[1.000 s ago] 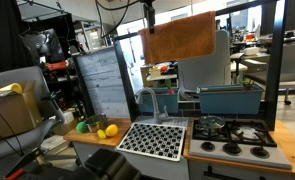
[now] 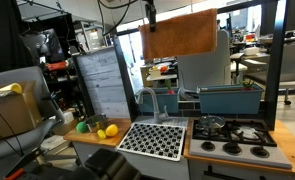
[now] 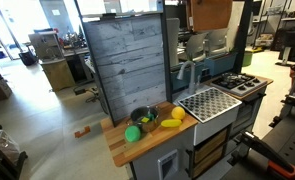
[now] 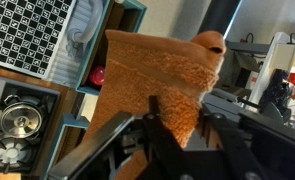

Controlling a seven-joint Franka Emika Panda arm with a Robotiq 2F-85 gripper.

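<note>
An orange-brown cloth (image 2: 179, 35) hangs at the top of exterior view 1, high over the counter and in front of the back shelf. Part of the same cloth (image 3: 210, 14) shows at the top edge of exterior view 2. In the wrist view my gripper is shut on the cloth, which spreads across the middle of the picture and hides much of the fingertips. The cloth is clear of the counter below.
Below are a sink covered by a perforated white rack (image 2: 153, 140), a faucet (image 2: 150, 99), and a stove (image 2: 234, 141) with a metal pot (image 2: 211, 124). A pot with green contents (image 3: 144, 116) and yellow items (image 3: 177, 113) sit left of the sink. Teal boxes (image 2: 230, 101) line the back.
</note>
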